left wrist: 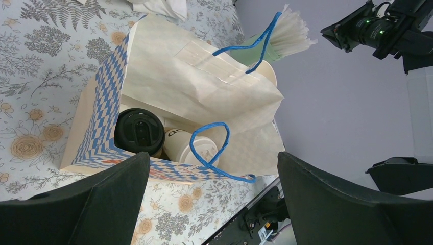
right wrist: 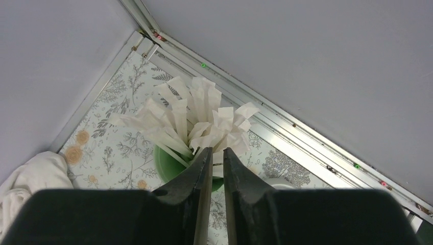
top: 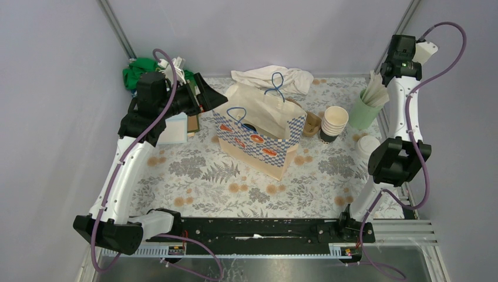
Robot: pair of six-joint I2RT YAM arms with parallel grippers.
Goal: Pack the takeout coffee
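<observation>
A checkered paper bag point(top: 252, 141) with blue rope handles stands mid-table; in the left wrist view it holds a black-lidded cup point(left wrist: 139, 131) and a white cup point(left wrist: 181, 145) lying tilted. My left gripper point(top: 211, 94) is open above its left corner, empty. At the back right stands a green container point(top: 362, 114) full of white paper-wrapped items point(right wrist: 194, 117). My right gripper is over it, fingertips nearly together; I cannot tell whether anything is between them.
Stacked paper cups point(top: 335, 117), a brown tray point(top: 311, 123) and white lids point(top: 367, 143) are on the right. A white cloth point(top: 270, 76) lies at the back. The front table area point(top: 223, 194) is clear.
</observation>
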